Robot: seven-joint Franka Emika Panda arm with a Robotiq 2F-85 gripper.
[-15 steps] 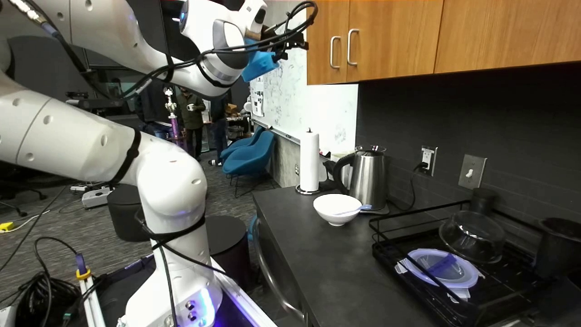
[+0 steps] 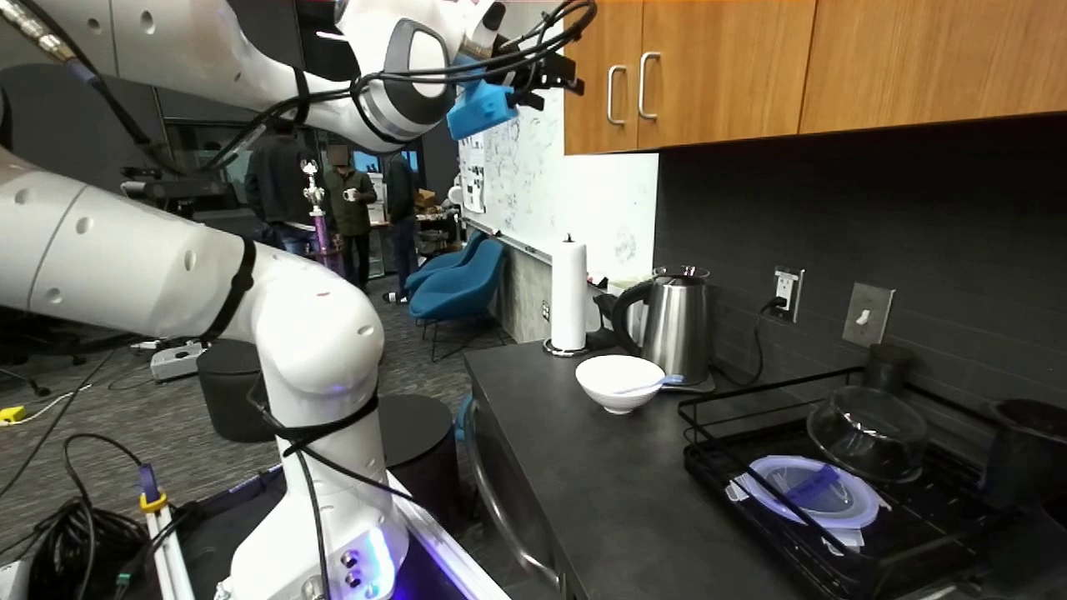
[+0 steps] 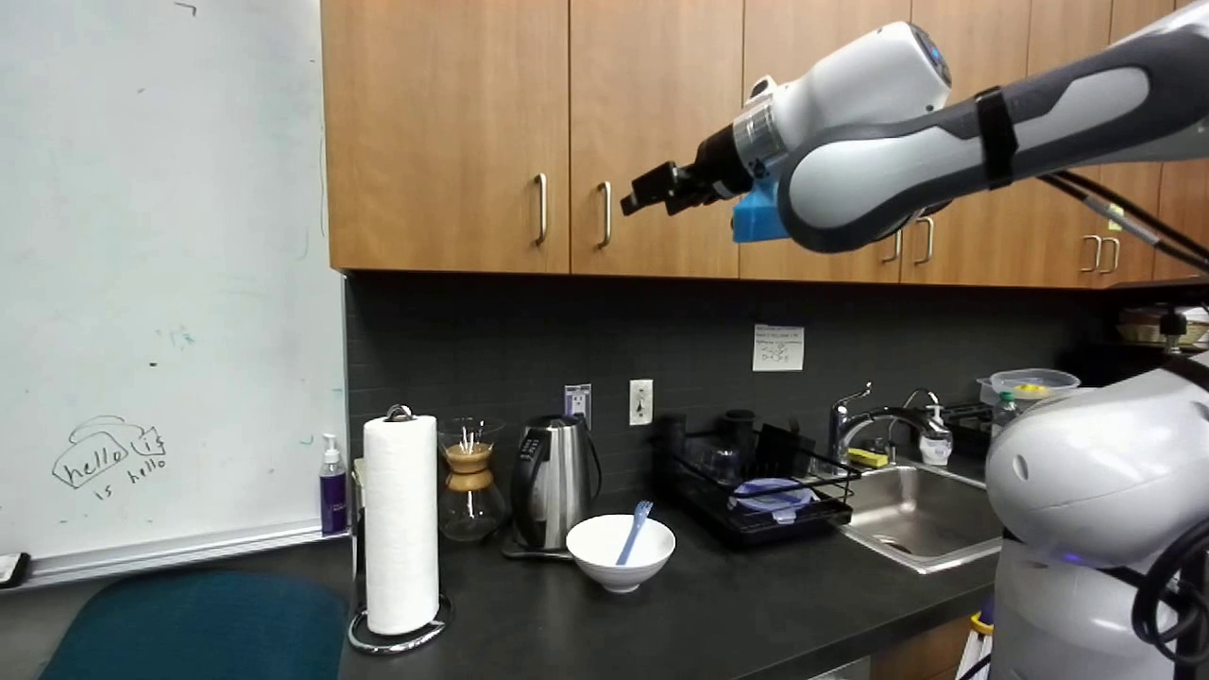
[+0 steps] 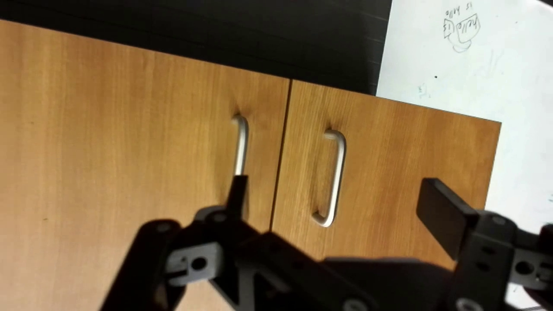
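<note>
My gripper is open, its two black fingers wide apart with nothing between them. It faces the wooden upper cabinet [image 3: 453,125], whose two doors are closed. In the wrist view the silver handle of one door [image 4: 337,179] appears between the fingers, still apart from them. The other door's handle [image 4: 241,145] lies to its left, its lower end hidden behind the left finger [image 4: 237,196]. From the second exterior view, the gripper [image 3: 648,204] hangs in front of the cabinet, just right of the handle [image 3: 605,215].
Below, the dark counter [image 3: 510,635] carries a paper towel roll [image 3: 401,521], a kettle [image 3: 552,482], a glass coffee maker [image 3: 470,476] and a white bowl [image 3: 601,544] with a blue utensil [image 3: 635,531]. A dish rack [image 2: 720,450] stands farther along. Air around the gripper looks clear.
The arm has shifted a little toward the cabinet, rightward and slightly upward in the first exterior view. The cabinet doors and the things on the counter have stayed put.
</note>
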